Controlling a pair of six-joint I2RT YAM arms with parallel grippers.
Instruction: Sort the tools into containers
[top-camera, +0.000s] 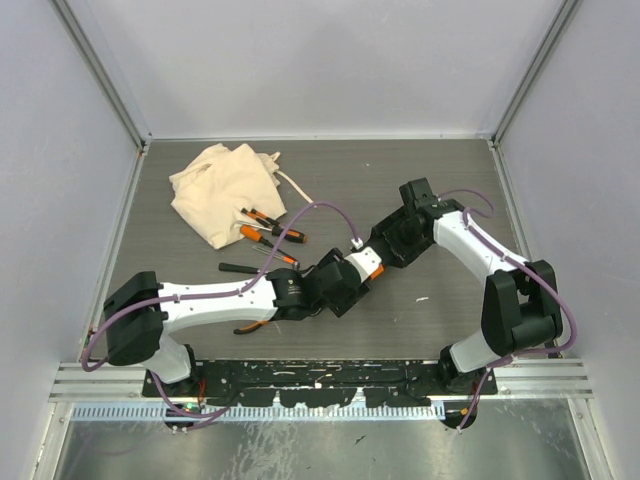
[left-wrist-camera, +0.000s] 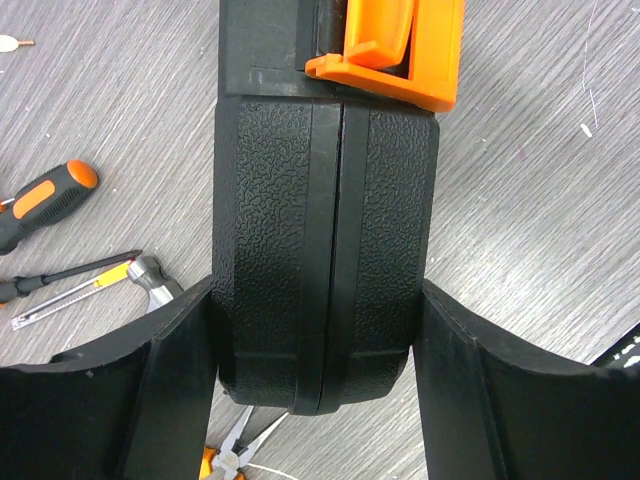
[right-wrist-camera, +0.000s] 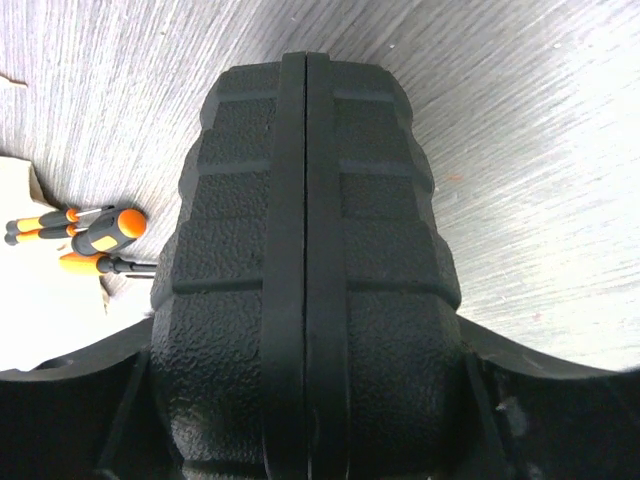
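Note:
My left gripper (top-camera: 345, 285) is shut on a black tool case with an orange latch (left-wrist-camera: 395, 75), which fills the middle of the left wrist view. My right gripper (top-camera: 400, 235) is higher on the right, around the ribbed black body (right-wrist-camera: 230, 230) of the tool case; whether its fingers grip it is unclear. Screwdrivers (left-wrist-camera: 45, 205) lie on the left of the table with a hammer (left-wrist-camera: 150, 280). Pliers (left-wrist-camera: 225, 460) lie partly hidden under the left arm in the top view.
A cream cloth bag (top-camera: 220, 190) lies at the back left beside the screwdrivers. The grey table (top-camera: 350, 170) is clear at the back centre and at the front right, below the right gripper.

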